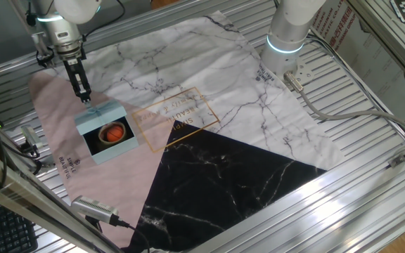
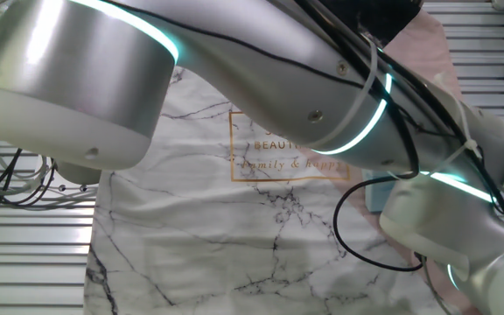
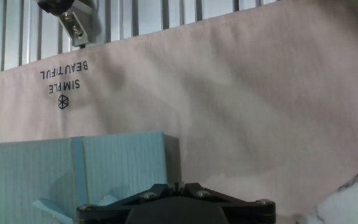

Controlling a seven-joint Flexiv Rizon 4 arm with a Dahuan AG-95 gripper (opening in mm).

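Note:
A light blue box (image 1: pixel 112 150) sits on the pink part of the cloth, its lid (image 1: pixel 98 114) raised at the back and a ribbon bow on it. Inside rests an orange ball with dark lines (image 1: pixel 115 132), set in a round brown holder whose kind I cannot make out. My gripper (image 1: pixel 86 100) points down just behind the lid's top edge; whether it touches the lid is unclear. In the wrist view the gripper has its fingertips together, with nothing showing between them. The ribboned blue lid (image 3: pixel 123 163) lies to their left there, hiding the box's contents.
The marble-patterned cloth (image 1: pixel 252 105) is clear right of the box. My arm's base (image 1: pixel 281 53) stands at the back right, with a grey cable running from it. A silver camera-like device (image 1: pixel 95 209) is near the front left. Much of exterior view 2 is covered by the arm (image 2: pixel 261 79).

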